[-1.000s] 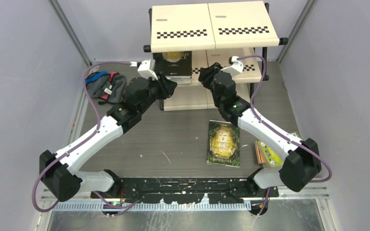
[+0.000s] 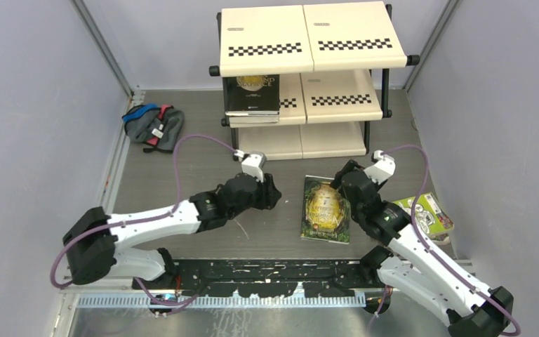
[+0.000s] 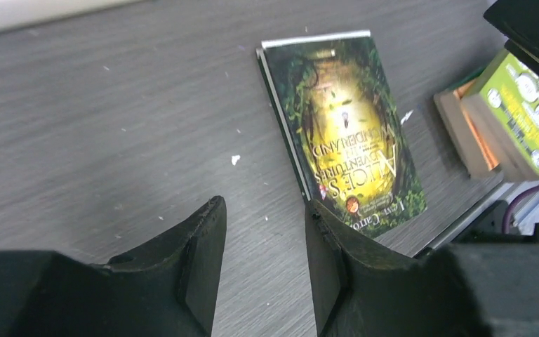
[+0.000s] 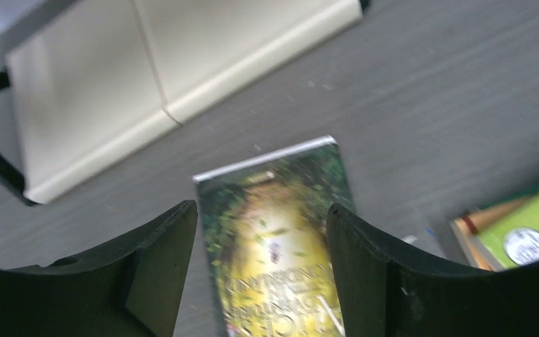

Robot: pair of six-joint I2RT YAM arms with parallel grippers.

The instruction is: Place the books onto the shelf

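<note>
A dark green and gold book [image 2: 325,212] lies flat on the floor, in front of the shelf. My left gripper [image 2: 272,199] is to its left, above bare floor; in the left wrist view its fingers [image 3: 207,260] stand apart with nothing between them. Over the book's upper right corner is my right gripper [image 2: 339,175], its fingers [image 4: 160,274] parted and empty, the book [image 4: 270,232] showing below and between them. Green books [image 2: 424,214] lie in a pile at the right wall, partly hidden by the right arm. On the middle shelf rests a stack topped by a black book [image 2: 253,98].
The cream shelf rack [image 2: 267,43] stands at the back, its middle and lower right boards bare. A grey bag [image 2: 156,128] lies at the back left. Open floor spreads across the left and centre.
Both grippers have moved away from the shelf toward the front, the left also rightward, the right to above the floor book. Books and bag have stayed put.
</note>
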